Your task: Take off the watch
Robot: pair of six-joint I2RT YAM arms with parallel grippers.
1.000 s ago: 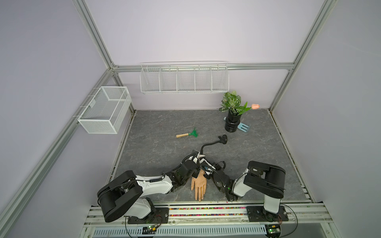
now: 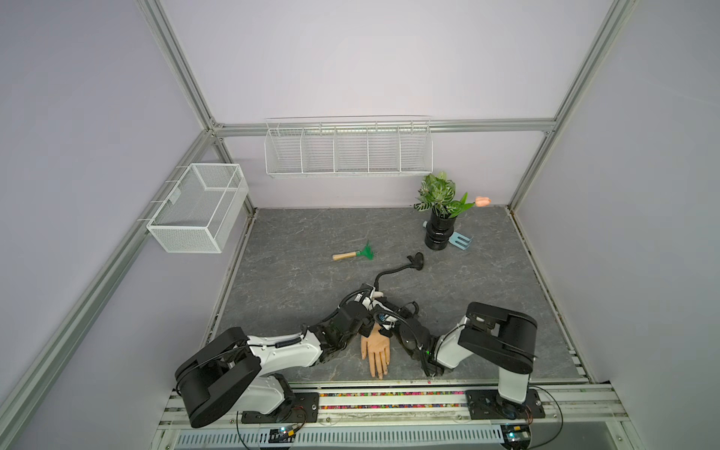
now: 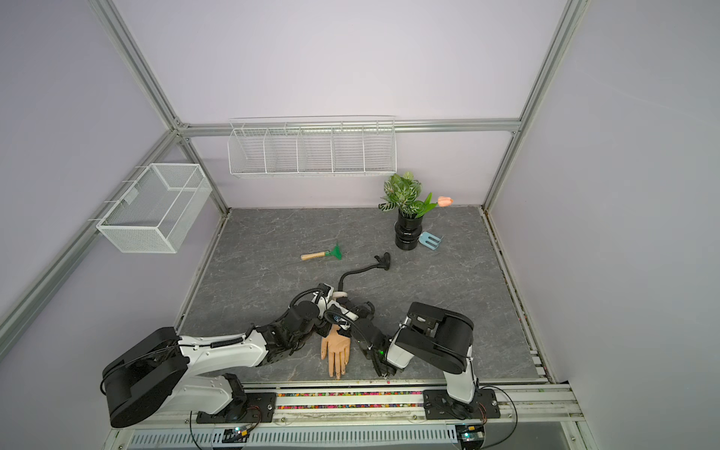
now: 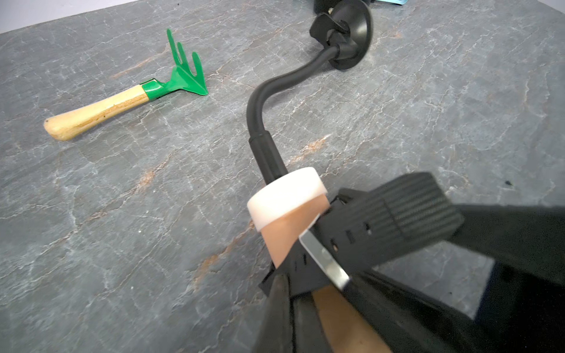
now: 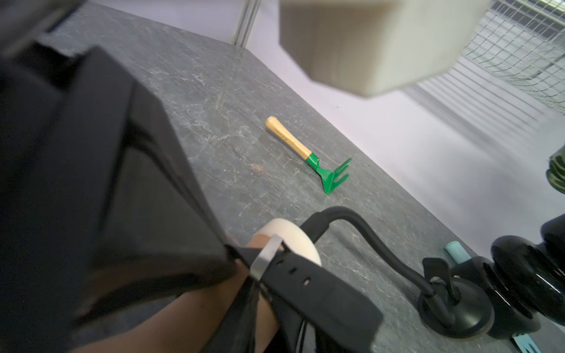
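Observation:
A mannequin hand lies palm-down near the front edge, its white-capped wrist joined to a black flexible stand. The black watch strap, with a silver keeper, is round the wrist, its free end raised. Both my left gripper and my right gripper crowd over the wrist, hiding much of the watch. The left one's dark fingers meet at the strap; whether they pinch it is hidden. The left one's dark finger fills the left of the right wrist view, against the strap.
A green rake lies behind the hand. A black vase with plants and a blue fork stand at back right. Wire baskets hang on the walls. The table's left and right areas are clear.
Both arms have shifted slightly left, along with the stand's suction base and the wrist end of the hand.

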